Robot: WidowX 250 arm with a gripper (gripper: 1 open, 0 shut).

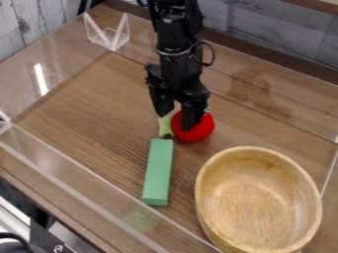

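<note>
My gripper point(177, 109) hangs from the black arm over a red round object point(195, 127) right of centre, its fingers reaching down at that object and a small pale yellow-green piece point(166, 126) beside it on the left. Whether the fingers are shut on either is hard to tell. A green bar point(158, 172) lies lengthwise on the wooden table below them.
A large tan oval bowl point(256, 201) fills the lower right. The left half of the table point(73, 128) is clear, as is the area at the upper right. A clear acrylic piece is at the upper left edge.
</note>
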